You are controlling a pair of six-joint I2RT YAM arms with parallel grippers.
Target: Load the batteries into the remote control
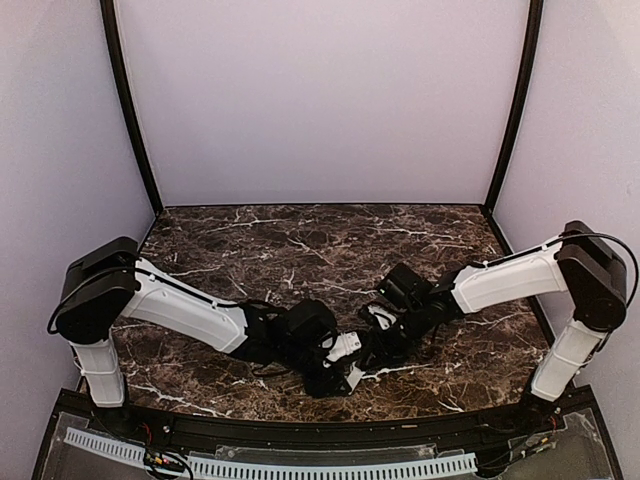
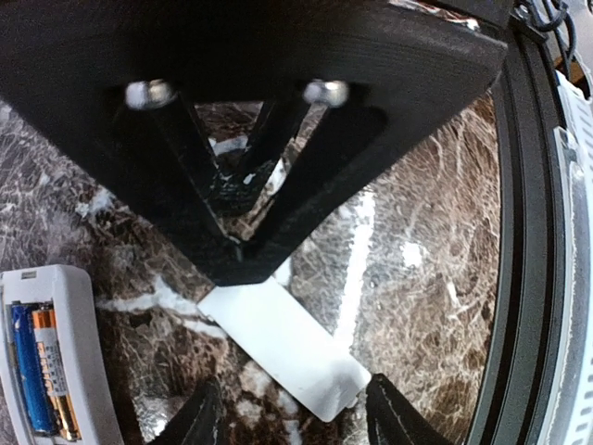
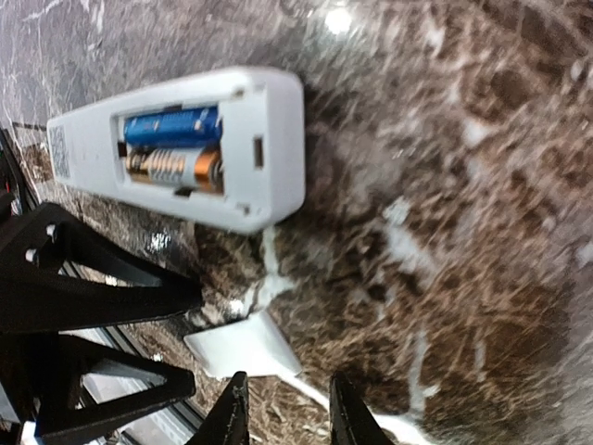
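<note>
The white remote control [image 3: 252, 195] lies back up with its battery bay uncovered. Inside the bay a blue battery [image 3: 173, 128] and a black-and-copper battery [image 3: 174, 168] lie side by side. The loose white battery cover [image 2: 287, 348] rests beside the remote. My left gripper is open, its fingers on either side of the cover with a gap showing. My right gripper is also part open and stands close to the cover's end; a white corner of it shows between its fingertips. In the top view the two grippers partly hide the remote [image 1: 345, 345] and the cover [image 1: 355, 377].
The grippers crowd together near the table's front edge. A dark rail [image 2: 519, 232] runs along that edge, with a white slotted strip [image 1: 330, 470] beyond it. Behind the arms the marble tabletop [image 1: 320, 235] is clear.
</note>
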